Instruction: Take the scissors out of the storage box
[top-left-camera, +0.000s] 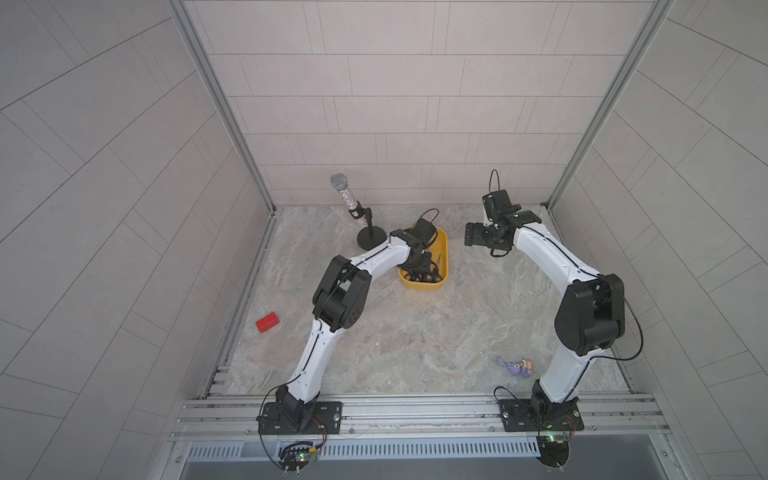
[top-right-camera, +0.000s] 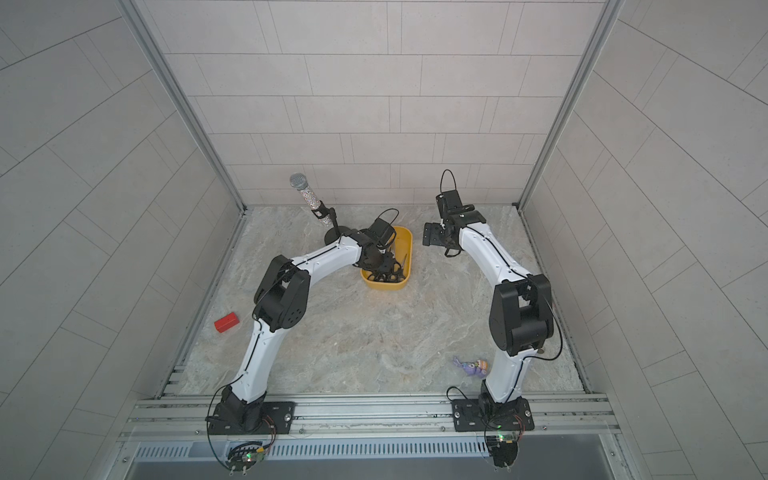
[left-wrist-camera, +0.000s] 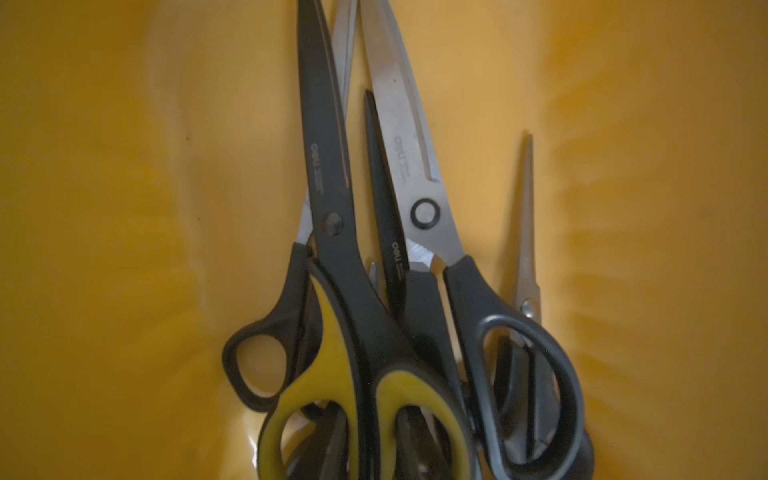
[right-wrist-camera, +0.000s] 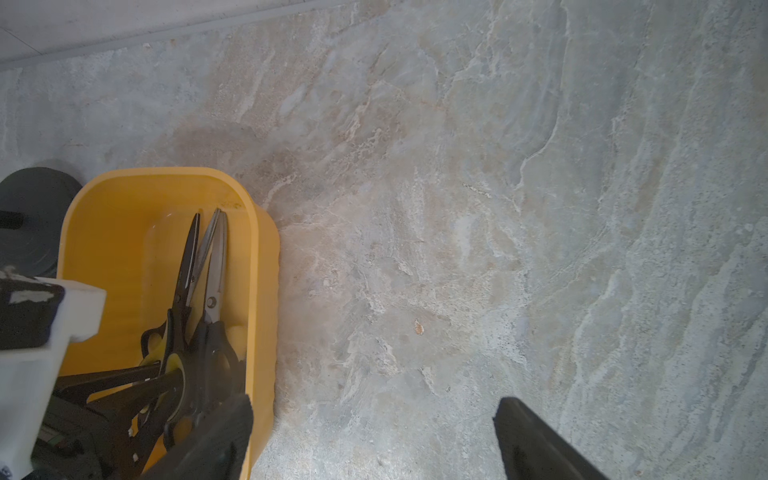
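The yellow storage box (top-left-camera: 443, 254) holds several scissors: a black pair with yellow-lined handles (left-wrist-camera: 336, 344), a silver-bladed pair (left-wrist-camera: 400, 112) and others, best seen in the left wrist view. My left gripper (top-left-camera: 417, 269) is down over the box, close to the scissors; its fingers are part open, at the bottom of that wrist view. My right gripper hovers to the right of the box, open, with nothing between its fingers.
A microphone on a round black stand (top-left-camera: 371, 237) stands just left of the box. A red block (top-left-camera: 267, 321) lies at the left, a purple toy (top-left-camera: 512, 366) at the front right. The table (top-left-camera: 400, 336) is clear in front of the box.
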